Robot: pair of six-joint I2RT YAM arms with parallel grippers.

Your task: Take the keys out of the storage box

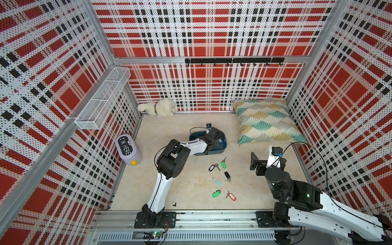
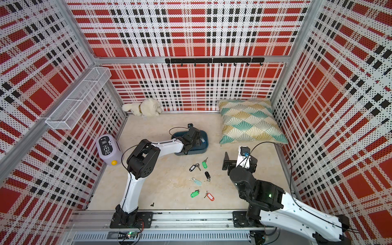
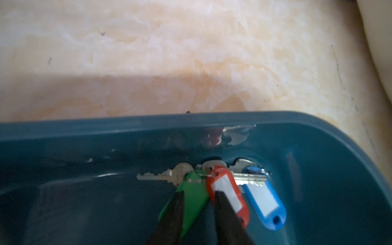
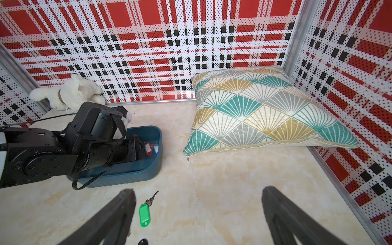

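Note:
A dark teal storage box point(image 1: 208, 151) stands mid-table with my left gripper inside it, fingers a little apart over keys. In the left wrist view a green tag point(image 3: 194, 192), a red tag point(image 3: 228, 196) and a blue tag point(image 3: 265, 204) lie with their keys against the box wall; whether the fingers touch any is unclear. Several keys with tags lie outside on the table, including a green one point(image 4: 144, 215), a red one point(image 1: 231, 196) and a black one point(image 1: 227, 176). My right gripper hangs open at the right, nothing between its fingers.
A patterned pillow point(image 1: 265, 120) lies back right, a white plush dog point(image 1: 163, 107) back left. A lilac "I'm here" object point(image 1: 130, 151) stands at the left, below a wire shelf point(image 1: 102, 98). The table right of the box has free room.

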